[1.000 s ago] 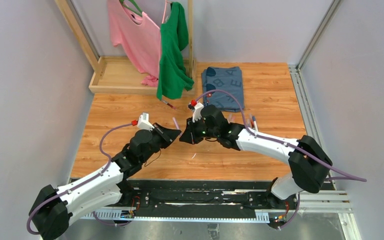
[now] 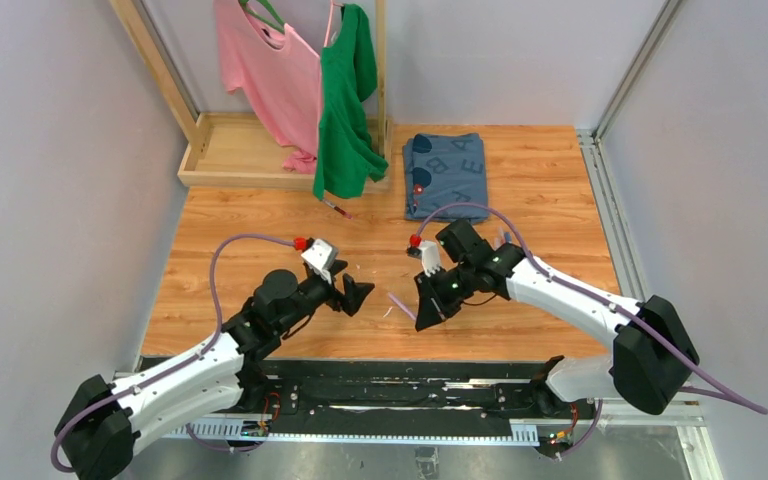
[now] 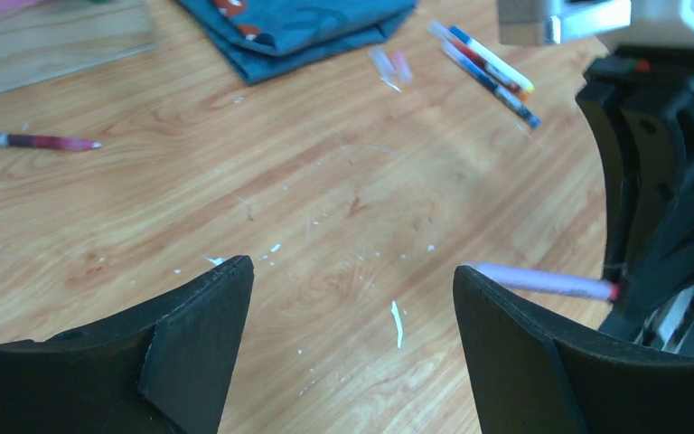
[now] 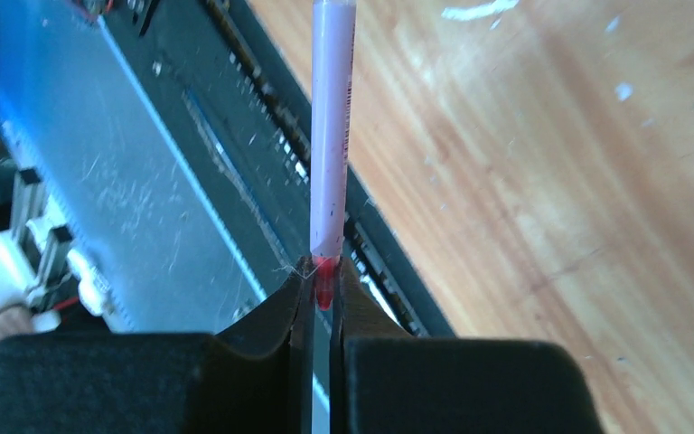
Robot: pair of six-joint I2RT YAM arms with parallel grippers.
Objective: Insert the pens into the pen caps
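In the right wrist view a lilac pen [image 4: 330, 127] with a red end is clamped by my right gripper; in the top view that pen [image 2: 400, 305] points up-left from the fingers. My left gripper [image 2: 350, 280] stands open to the left of it, nothing between its fingers. A dark red pen [image 3: 54, 142] lies alone near the wooden tray. At the back right lie several blue, white and clear pens [image 3: 492, 81] and small pink and clear pieces, likely caps [image 3: 396, 68].
A folded blue cloth [image 2: 445, 175] lies at the back. Pink [image 2: 270, 70] and green shirts [image 2: 345, 100] hang over a wooden tray [image 2: 210, 178] at the back left. The middle of the table is mostly bare, with small white marks.
My right gripper has moved right and toward the table's front with the lilac pen. My left gripper has opened and shifted slightly, now apart from that pen.
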